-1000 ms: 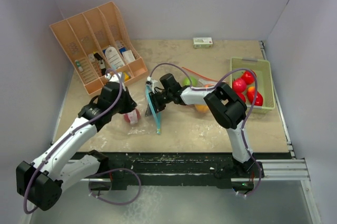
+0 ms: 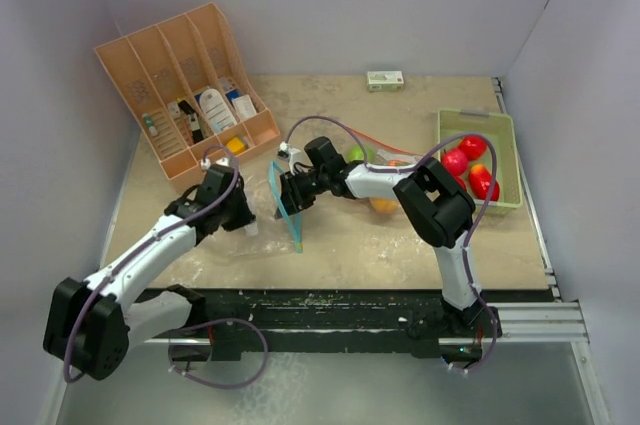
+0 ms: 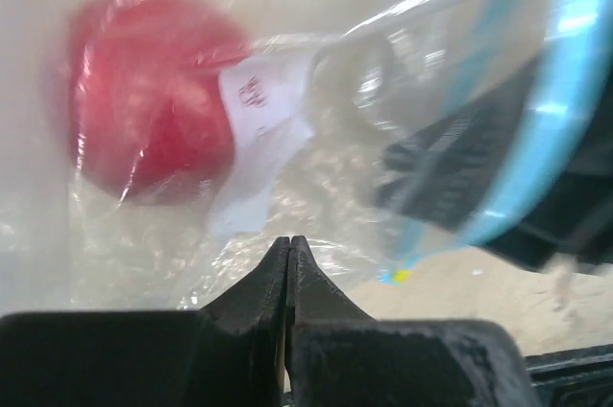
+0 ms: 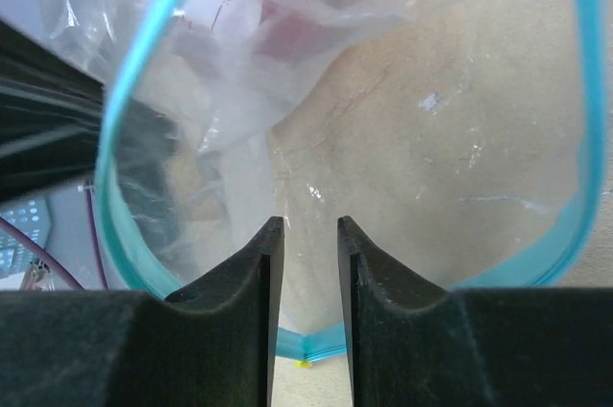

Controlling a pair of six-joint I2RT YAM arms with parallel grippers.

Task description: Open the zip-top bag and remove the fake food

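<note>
A clear zip bag with a blue seal (image 2: 292, 210) lies at the middle-left of the table; inside it the left wrist view shows a red round fake food (image 3: 144, 91) with a white label. My left gripper is over the bag, shut, nothing visible between its fingertips. My right gripper is at the bag's opening; in the right wrist view the blue seal loops around it, and its lower edge passes by the fingers. Whether it grips the seal is hard to see.
A wooden divided organiser (image 2: 140, 55) stands at the back left. A green bin (image 2: 475, 120) with red fruit is at the right. More fruit (image 2: 383, 205) lies under the right arm. A small box (image 2: 385, 79) sits at the back.
My left gripper has moved down and a little toward the front left onto the bag, now covering much of the red fake food in the top view. The right arm has shifted only slightly.
</note>
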